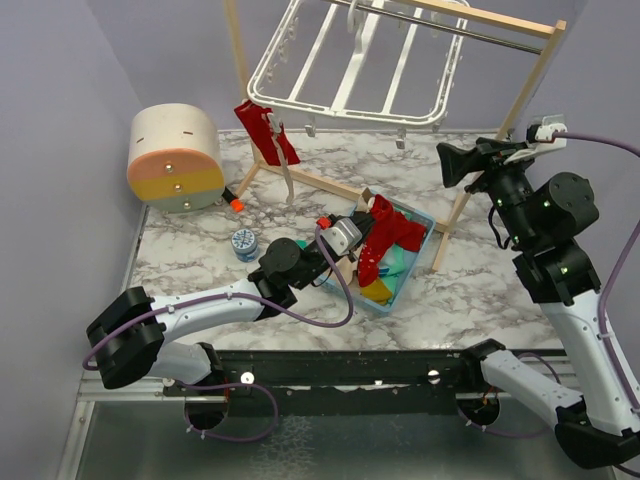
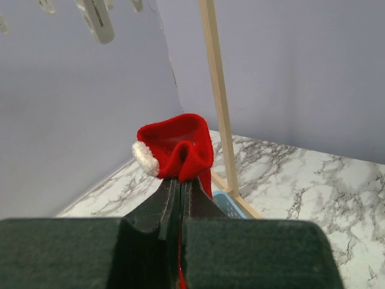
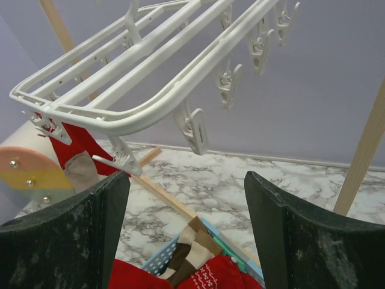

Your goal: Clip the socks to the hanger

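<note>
My left gripper is shut on a red sock with a white fuzzy patch; its folded top stands above the fingertips. In the top view, that gripper is over the blue basket, with red cloth beside it. My right gripper stands open and empty, right of the hanger in the top view. The white hanger hangs from the rod, with clips along its edges. Another red sock hangs at the hanger's left corner.
Several more socks lie in the blue basket, between the legs of a wooden stand. A striped drawer box and a blue-white tin are at left. Marble table at front right is bare.
</note>
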